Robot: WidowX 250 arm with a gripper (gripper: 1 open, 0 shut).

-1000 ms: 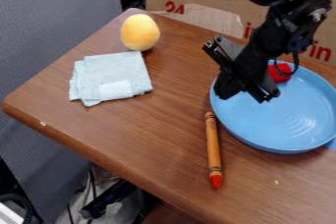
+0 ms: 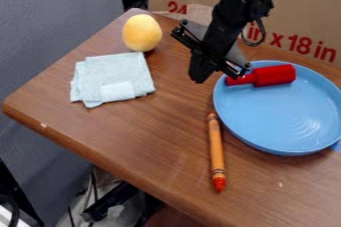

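Note:
The black gripper (image 2: pixel 213 57) hangs over the table just left of the blue plate's upper part, pointing down; whether its fingers are open or shut is hard to tell. A red cylinder (image 2: pixel 273 75) lies on the upper part of the blue plate (image 2: pixel 280 119). An orange crayon (image 2: pixel 216 156) lies on the table left of the plate. A folded pale cloth (image 2: pixel 114 78) and a yellow rounded object (image 2: pixel 142 33) lie to the left.
A cardboard box (image 2: pixel 304 17) stands behind the plate. The wooden table (image 2: pixel 107 136) is bare at the front left, where it ends at a diagonal edge.
The arm has moved up and to the left, away from over the plate, uncovering more of the red cylinder. The objects on the table look unmoved.

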